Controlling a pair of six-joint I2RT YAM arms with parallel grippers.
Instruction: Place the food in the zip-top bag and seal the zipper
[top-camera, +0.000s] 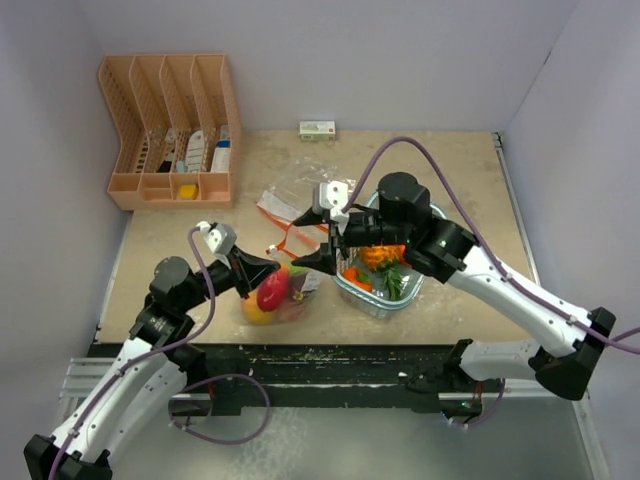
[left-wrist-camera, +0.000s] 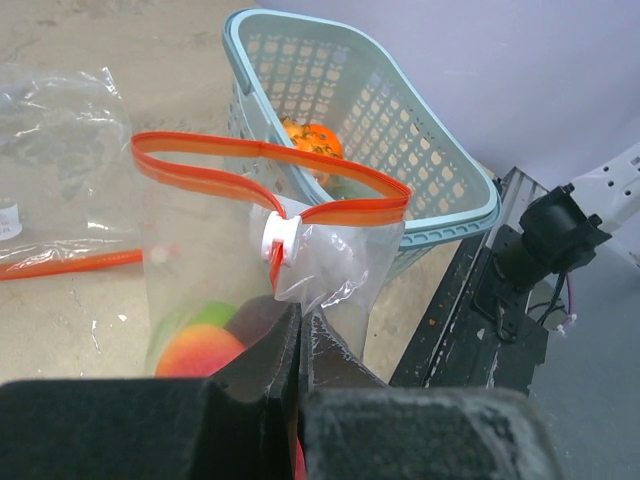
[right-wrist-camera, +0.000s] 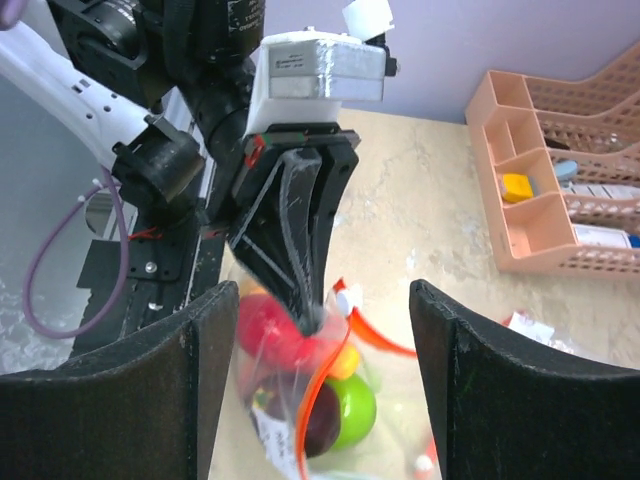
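Observation:
The clear zip bag (left-wrist-camera: 215, 245) stands with its orange-trimmed mouth (left-wrist-camera: 270, 150) gaping, and a white slider (left-wrist-camera: 280, 238) sits at the near end of the zipper. Food shows inside it: a red piece (top-camera: 272, 290), a green one (right-wrist-camera: 355, 410), a dark one and a yellow-orange one (left-wrist-camera: 195, 352). My left gripper (top-camera: 275, 266) is shut at the bag's near end, just below the slider, where creased film runs into its fingertips. Above the bag, on its basket side, my right gripper is open with nothing between its fingers.
A blue-grey basket (top-camera: 372, 304) with orange and green food stands right of the bag, partly under the right arm. Behind lies another flat clear bag (left-wrist-camera: 65, 165) with orange trim. A divided tan organizer (top-camera: 125, 183) occupies the back left; the table's right side is otherwise clear.

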